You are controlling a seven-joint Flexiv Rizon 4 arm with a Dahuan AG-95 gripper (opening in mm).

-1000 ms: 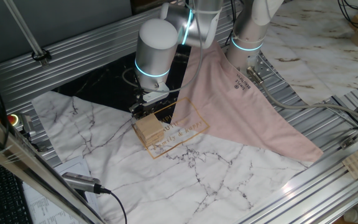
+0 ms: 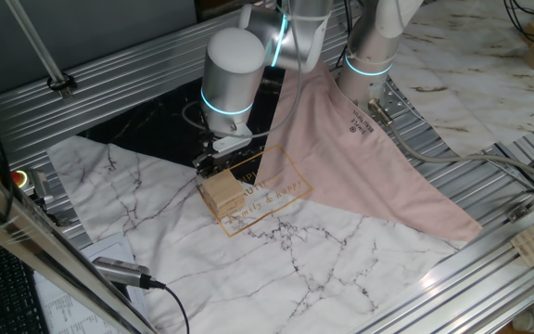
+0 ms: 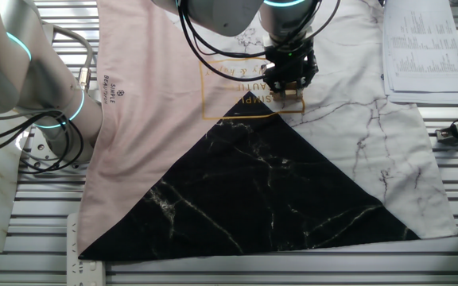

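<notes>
A light wooden block [image 2: 222,192], seemingly made up of more than one piece, is on the marble-patterned cloth [image 2: 313,255] by the gold frame print. Right at the block's far end is my dark gripper [image 2: 208,171], pointing down from the arm. From the other side, the gripper [image 3: 289,79] hides most of the wood, and only a small tan part of the block [image 3: 290,90] shows at its fingertips. Whether the fingers touch the block or stand apart from it cannot be told from either view.
The cloth's pink part [image 2: 341,167] and black part [image 3: 253,183] are clear. A cabled grey device [image 2: 121,272] lies near the left frame post. Papers [image 3: 424,48] and a keyboard lie beyond the cloth. Hoses loop along the arm [image 2: 228,79].
</notes>
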